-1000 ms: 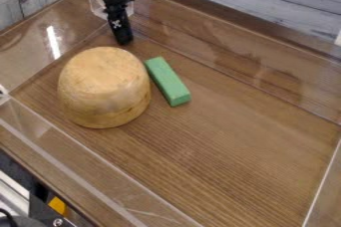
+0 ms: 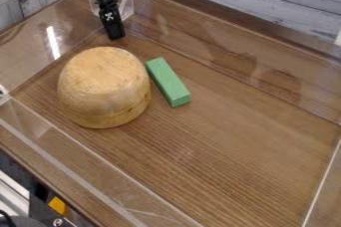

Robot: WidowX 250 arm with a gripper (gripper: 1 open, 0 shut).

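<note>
My gripper is at the back left of the wooden surface, a dark, narrow shape reaching down from the top edge. Whether it is open or shut is too small and dark to tell. A large round tan object, like a bread loaf or cheese wheel, sits in front of it on the left. A green rectangular block lies just to the right of that, apart from the gripper.
The wooden surface is clear across the middle, right and front. Pale walls bound it at the back and right. Dark space with a small yellow item shows beyond the lower left edge.
The gripper has shifted slightly left, and a little toward the back. The round object and the green block have not visibly moved.
</note>
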